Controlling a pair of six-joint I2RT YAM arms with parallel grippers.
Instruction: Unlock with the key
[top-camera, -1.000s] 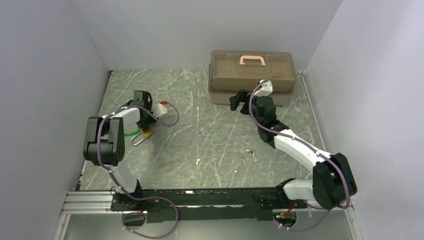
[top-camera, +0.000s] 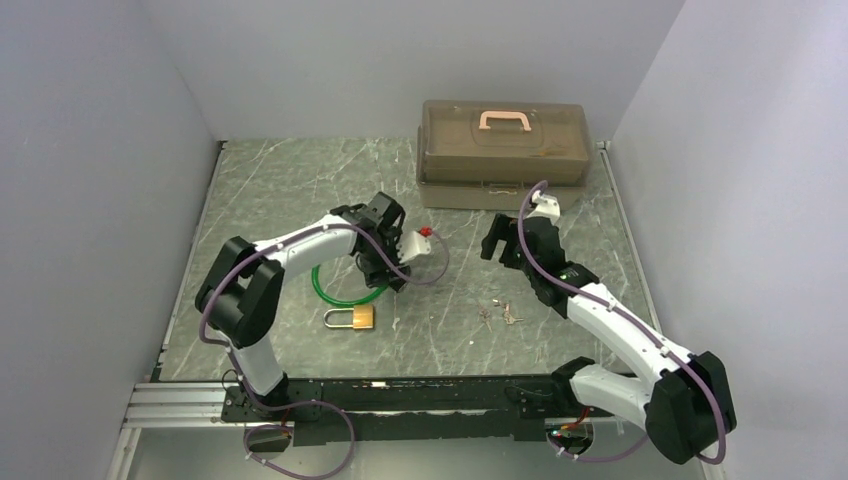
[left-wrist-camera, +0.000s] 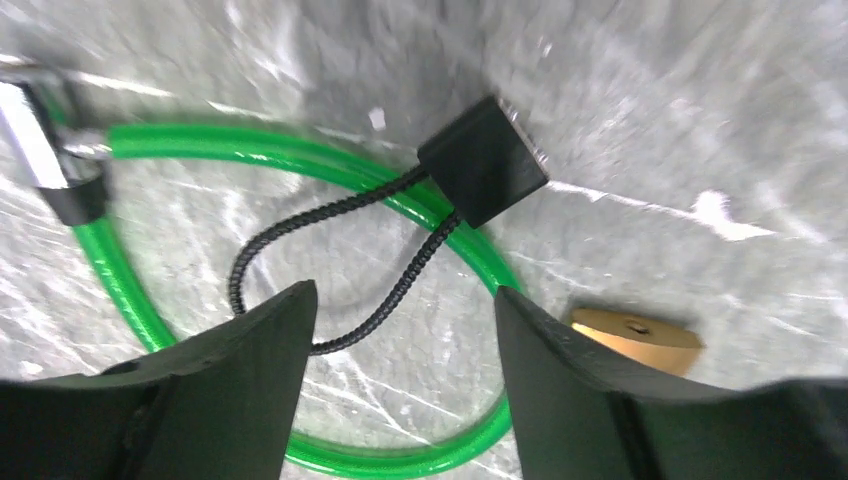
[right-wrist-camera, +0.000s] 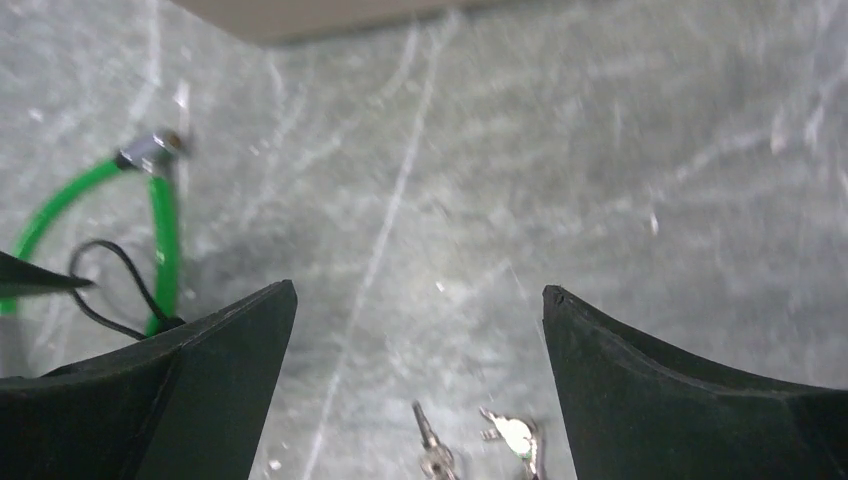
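My left gripper hovers, part open, over a green cable lock (left-wrist-camera: 230, 142) with a chrome head and a black-corded lock (left-wrist-camera: 483, 160) lying across it; nothing shows between its fingers. A brass padlock (top-camera: 362, 316) with a silver shackle lies just in front of the green loop, partly seen in the left wrist view (left-wrist-camera: 635, 341). Several small keys (top-camera: 510, 318) lie right of centre, also at the bottom of the right wrist view (right-wrist-camera: 515, 440). My right gripper is open and empty, above the floor behind the keys.
A brown translucent toolbox (top-camera: 505, 140) with a pink handle stands at the back right. Grey walls bound the marble work surface on the sides and back. The surface between the padlock and the keys, and at the back left, is mostly clear.
My left arm has moved right toward the centre, and the green lock and padlock have shifted right with it. My right arm has moved slightly right and toward the front.
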